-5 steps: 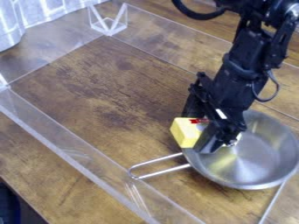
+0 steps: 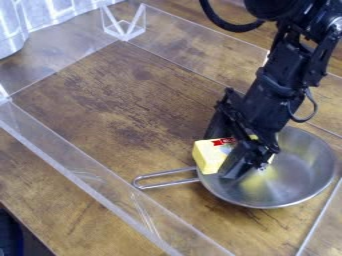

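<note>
My black gripper (image 2: pixel 238 144) is low over the steel pan (image 2: pixel 293 188) at the right, shut on a yellow box (image 2: pixel 210 157) with a red label. The box sits at the pan's left rim, partly over its interior; whether it touches the pan is hard to tell. The fingers partly hide it. The pan's wire handle points left across the wooden surface.
Clear acrylic rails (image 2: pixel 74 172) run along the left and front of the wooden surface (image 2: pixel 114 100). A clear bracket (image 2: pixel 123 28) stands at the back left. The middle and left of the surface are free.
Since a second ago the pan and its handle have shifted left and up in the view, and my gripper with the box has moved slightly down.
</note>
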